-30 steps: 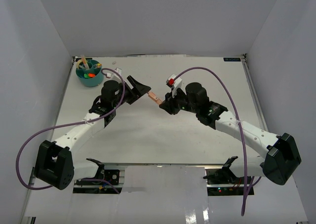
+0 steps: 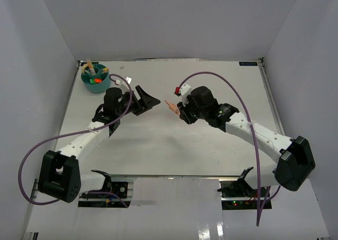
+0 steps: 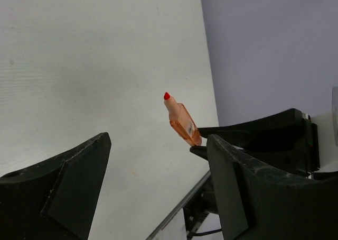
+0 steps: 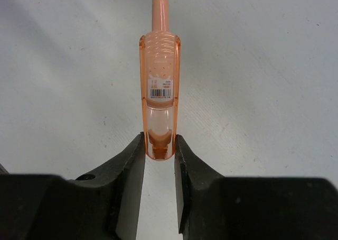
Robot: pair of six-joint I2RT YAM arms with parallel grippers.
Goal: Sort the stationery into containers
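An orange translucent marker-like bottle with a red tip (image 2: 173,107) (image 3: 183,121) (image 4: 159,86) is held at its rear end by my right gripper (image 2: 182,114), above the table's middle. My left gripper (image 2: 150,101) is open and empty, to the left of the bottle and apart from it. A teal container (image 2: 92,87) at the back left holds stationery, including an orange item and smaller colourful pieces.
The white table (image 2: 163,150) is bare in the middle and on the right. Both arms reach in from the front corners; grey walls stand around the table.
Since a second ago the right gripper has moved right with the bottle, away from the left gripper, which was at the bottle's tip and now stands apart.
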